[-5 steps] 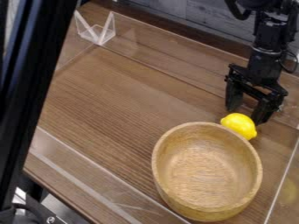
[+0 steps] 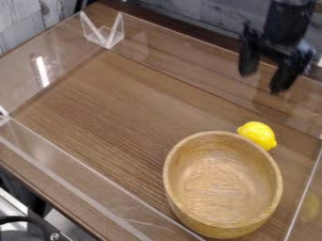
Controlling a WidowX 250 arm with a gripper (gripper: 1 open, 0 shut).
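The black gripper (image 2: 266, 62) is raised at the top right, blurred, above the wooden table near the back wall, its fingers apart with nothing seen between them. A yellow lemon-like object (image 2: 257, 135) lies on the table at the right, below the gripper and apart from it. Just in front of the yellow object is a round, light wooden bowl (image 2: 221, 184), empty.
A clear, angular stand (image 2: 104, 28) is at the back left. The middle and left of the wooden table (image 2: 113, 113) are clear. Dark cables or parts show at the lower left edge.
The gripper has moved up, away from the yellow object, which stays beside the bowl.
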